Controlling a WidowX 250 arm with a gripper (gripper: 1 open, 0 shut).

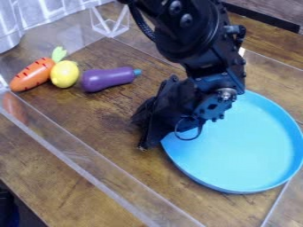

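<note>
My gripper [166, 120] reaches down at the near left edge of a blue plate [236, 155], its dark body covering the plate's upper left part and the table beside it. Whatever is between its fingertips is hidden by the gripper itself, and the fingers are too dark to read clearly.
A toy carrot [32, 74], a yellow lemon [64, 74] and a purple eggplant [109, 78] lie at the upper left. Clear plastic strips edge the wooden board [83, 142]; the board's middle left is bare.
</note>
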